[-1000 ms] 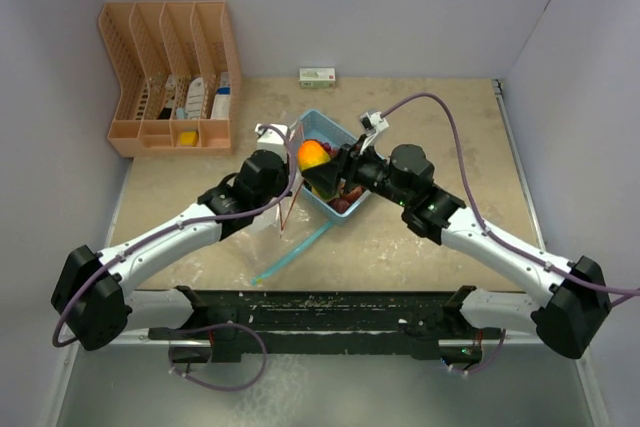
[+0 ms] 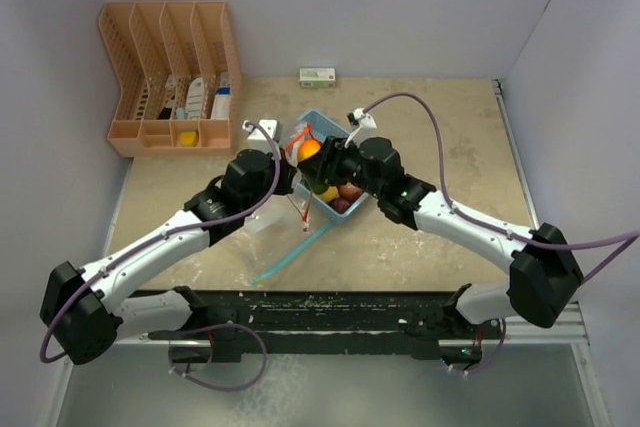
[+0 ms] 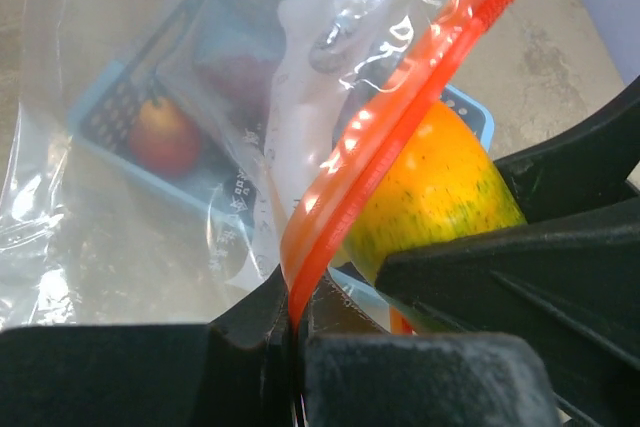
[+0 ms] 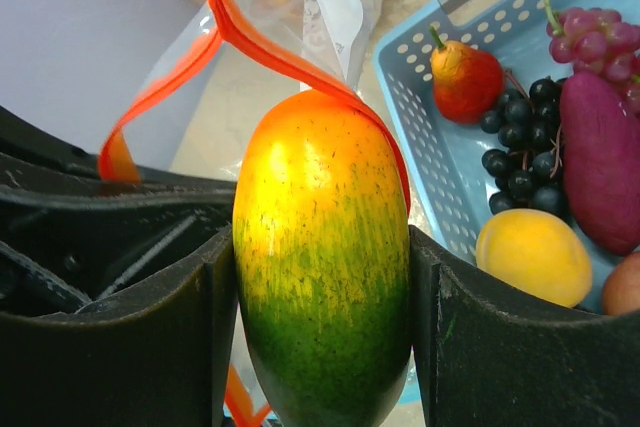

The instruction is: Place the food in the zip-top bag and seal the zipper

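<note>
My right gripper is shut on an orange-and-green mango (image 4: 320,187), one finger on each side of it. The clear zip top bag (image 3: 80,167) hangs from my left gripper, which is shut on its orange zipper edge (image 3: 385,137). In the right wrist view the bag's orange rim (image 4: 280,57) spreads apart, with the mango's upper end against one side of it. Whether the mango's tip is within the mouth I cannot tell. From above, both grippers meet closely over the blue basket.
Below stands the blue basket (image 4: 430,162) with a red pear (image 4: 467,82), dark grapes (image 4: 525,147), an eggplant (image 4: 605,162) and a yellow fruit (image 4: 535,257). A light-blue strip (image 2: 290,257) lies in front. The peach-coloured rack (image 2: 170,77) is at the back left.
Both arms have shifted left, the right one more. The mango has come closer to the left gripper and the bag's orange rim, which now looks bent and spread wider.
</note>
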